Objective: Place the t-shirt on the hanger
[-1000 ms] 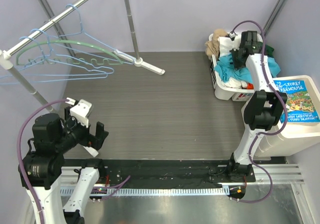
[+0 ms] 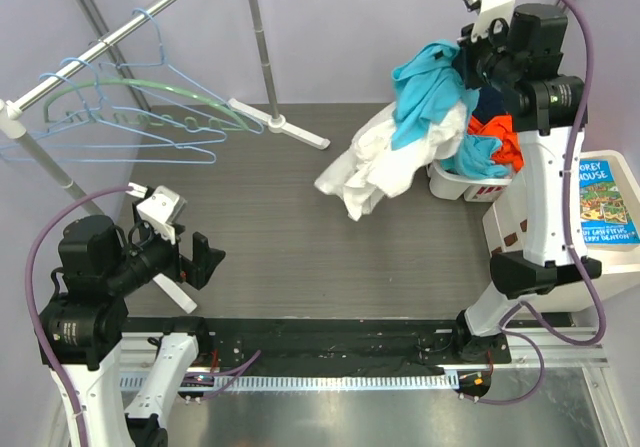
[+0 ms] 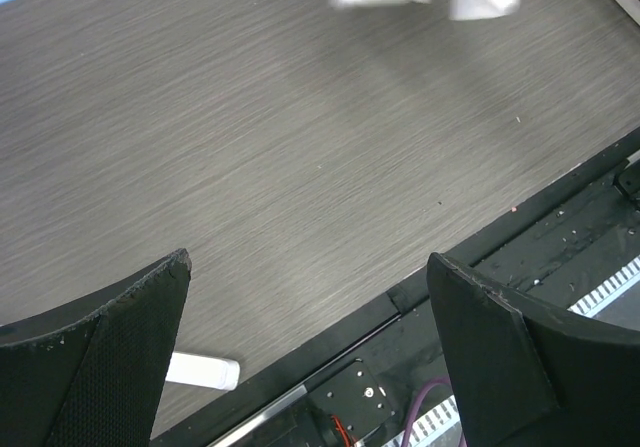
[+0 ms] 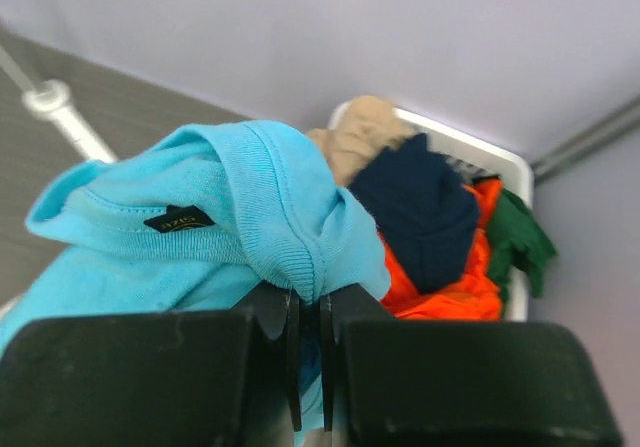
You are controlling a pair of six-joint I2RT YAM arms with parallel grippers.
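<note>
In the top view, my right gripper (image 2: 470, 52) is raised at the back right, shut on a turquoise t-shirt (image 2: 425, 97), with white cloth (image 2: 375, 167) hanging below it out over the floor. The right wrist view shows the turquoise collar and label (image 4: 180, 217) pinched between the fingers. My left gripper (image 2: 195, 252) stands open and empty at the lower left, its fingers apart over bare floor in the left wrist view. Blue and green hangers (image 2: 150, 152) hang on the rail (image 2: 120, 32) at the upper left.
A white basket (image 2: 445, 185) of mixed clothes, orange, navy, tan and green, stands at the back right, with a cream box holding a book (image 2: 605, 207) before it. The middle of the grey floor (image 2: 270, 227) is clear.
My right gripper has risen out of the basket, lifting the turquoise shirt and white cloth, which now hang left of it. The left arm has hardly moved.
</note>
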